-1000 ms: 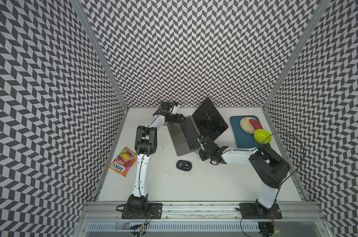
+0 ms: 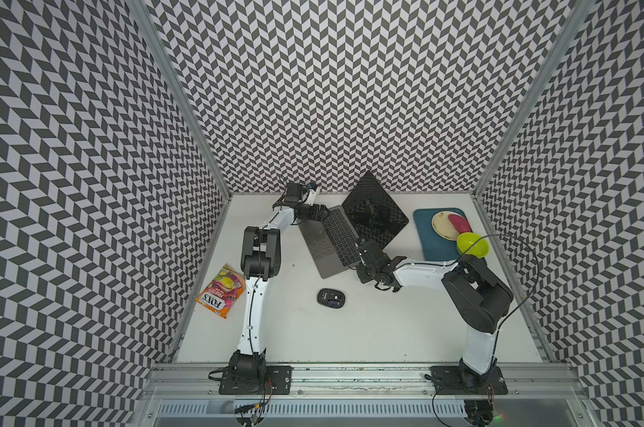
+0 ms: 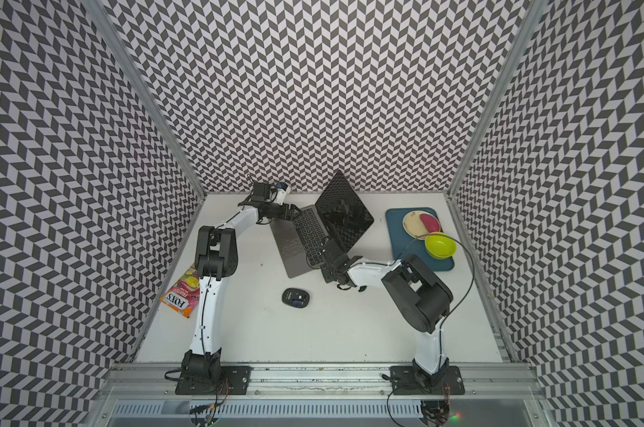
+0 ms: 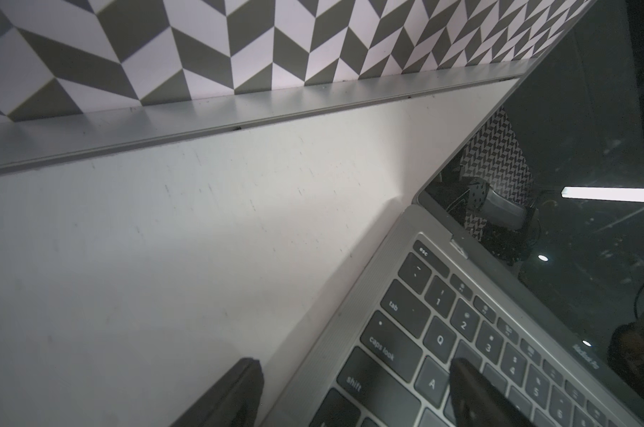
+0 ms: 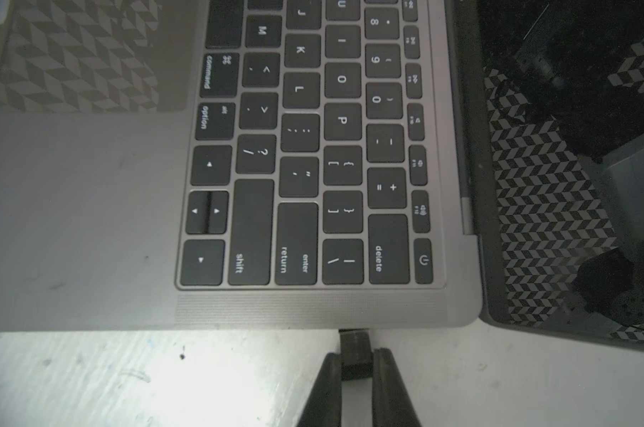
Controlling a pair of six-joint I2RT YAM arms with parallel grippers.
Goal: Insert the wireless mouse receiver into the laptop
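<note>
The laptop lies open and turned at an angle, its dark screen tilted up at the back. In the right wrist view, a small black receiver meets the laptop's right side edge, beside the speaker strip; how deep it sits in a port cannot be told. My right gripper is shut on the receiver's outer end. Over at the laptop's far left corner, my left gripper stands open, one finger over the keyboard and one over the white table. The mouse rests upside down in front of the laptop.
An orange snack bag lies at the left. On the right, a blue tray bears a plate and a green bowl. Bare white table shows at the front; the patterned wall rises close behind the laptop.
My right gripper has shifted slightly left and toward the back, and the laptop has slid a little left with it. The left arm has barely moved.
</note>
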